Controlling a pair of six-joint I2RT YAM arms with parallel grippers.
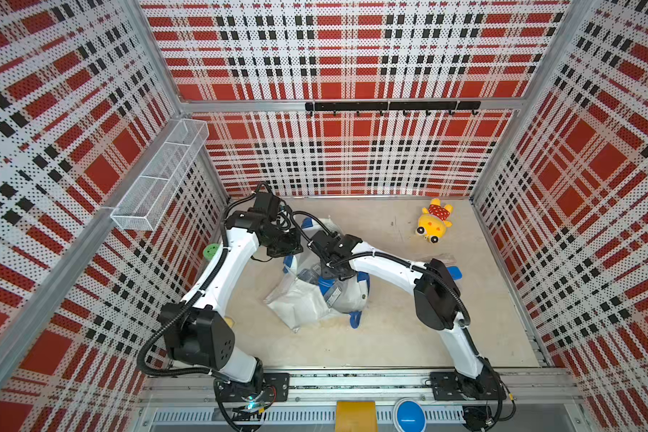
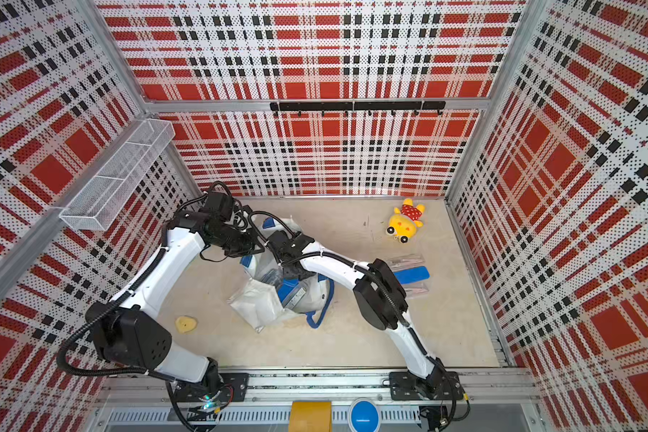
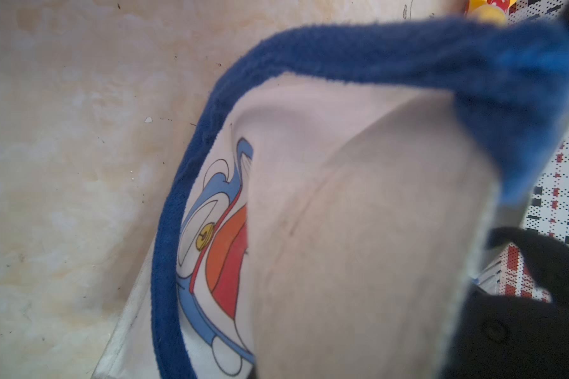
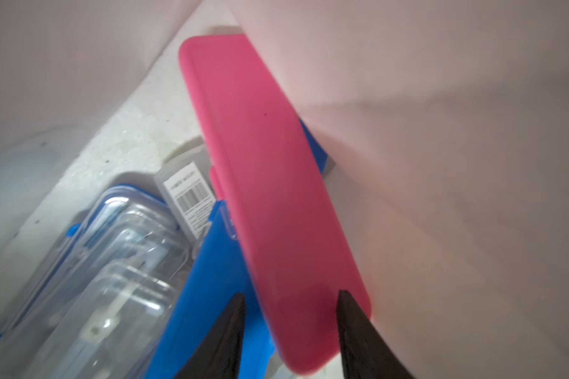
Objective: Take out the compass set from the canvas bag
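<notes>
The white canvas bag [image 1: 295, 302] with blue trim lies open mid-table. My left gripper [image 1: 291, 244] is at its upper left edge; in the left wrist view the bag's trim and cartoon print fill much of the frame, the fingertips hard to make out. My right gripper [image 1: 331, 266] is down inside the bag, fingers part open around the near end of a long pink flat case [image 4: 265, 177]. Beside it lie a blue case [image 4: 202, 303], clear plastic boxes [image 4: 107, 315] and a grey piece with a barcode label [image 4: 186, 192]. I cannot tell which is the compass set.
A yellow toy [image 2: 404, 223] sits at the back right, with a blue item in clear packaging [image 2: 410, 275] in front of it. A small tan piece [image 2: 185, 324] lies at the left. A white wire basket [image 1: 154, 180] hangs on the left wall.
</notes>
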